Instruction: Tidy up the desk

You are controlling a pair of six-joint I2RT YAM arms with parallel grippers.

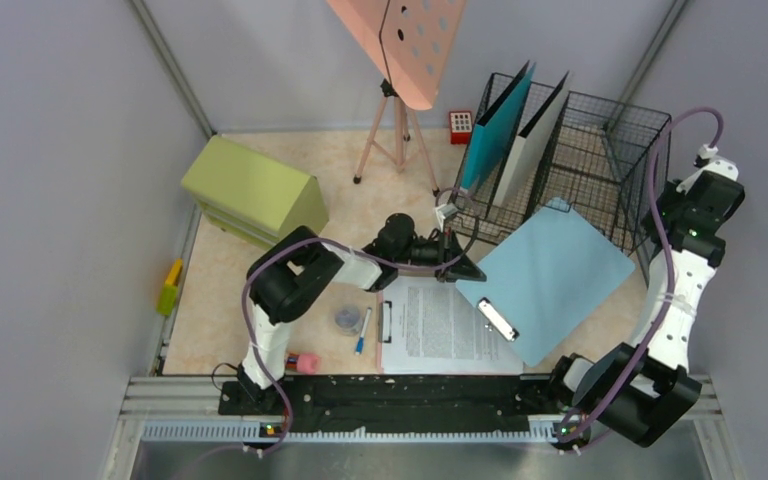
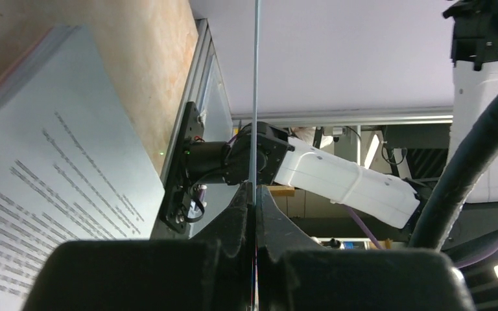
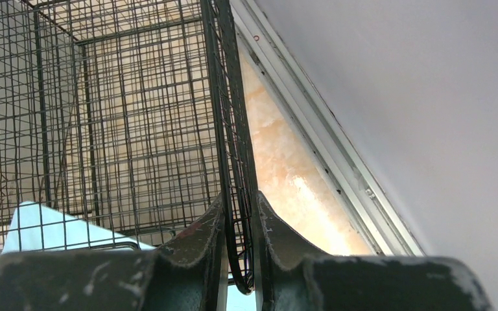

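My left gripper (image 1: 470, 272) is shut on one edge of a light blue clipboard (image 1: 560, 275), which slants up from the front of the desk toward the wire rack (image 1: 582, 135). Edge-on, the clipboard (image 2: 255, 97) is a thin line between the left fingertips in the left wrist view. Its far corner overlaps the rack's front, seen behind the wires in the right wrist view. My right gripper is shut on the rack's black wire side wall (image 3: 224, 97). A teal folder (image 1: 497, 135) and a white folder (image 1: 532, 150) lean in the rack's left slots; the right section looks empty.
Below the left gripper lies a clipboard with printed paper (image 1: 445, 325), beside a marker (image 1: 363, 332) and a small clear cup (image 1: 348, 319). A green box (image 1: 255, 190) stands left, a pink tripod (image 1: 400, 140) at the back. The desk's left middle is open.
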